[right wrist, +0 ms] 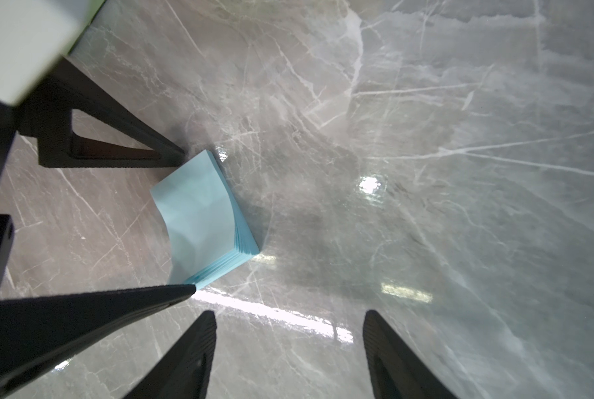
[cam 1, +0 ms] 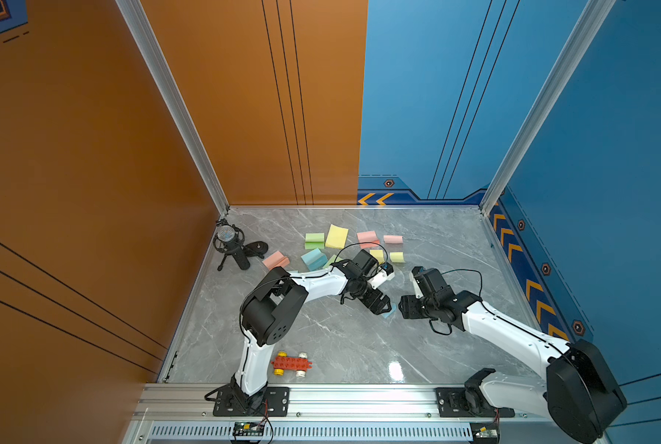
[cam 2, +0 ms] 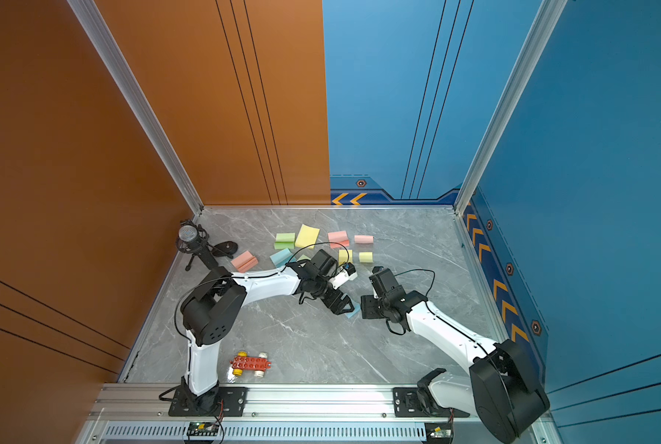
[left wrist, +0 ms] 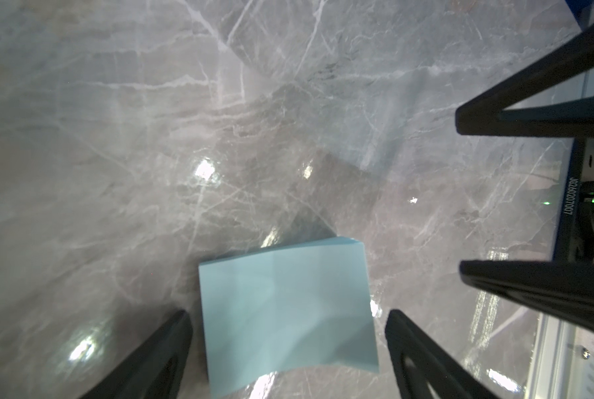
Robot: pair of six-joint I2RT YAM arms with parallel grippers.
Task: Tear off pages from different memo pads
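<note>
A small light-blue memo pad (left wrist: 287, 306) lies on the grey marble table, its top sheet slightly bowed. My left gripper is open around it, one dark finger (left wrist: 167, 345) on each side, with a thin strip of table showing beside the pad. In the right wrist view the left fingers flank the blue pad (right wrist: 200, 216), whose layered sheets show along one edge. Just right of it, my right gripper is open, only bare table between its fingertips. From above, the arms leave a sliver of the blue pad (cam 1: 390, 311) showing.
Several other pads stand behind the arms, including a yellow one (cam 1: 337, 236), a green one (cam 1: 314, 240), a pink one (cam 1: 368, 239) and a bluish one (cam 1: 314, 259). A black stand (cam 1: 230, 240) is at back left, a red toy (cam 1: 292, 363) at front left. The front middle is clear.
</note>
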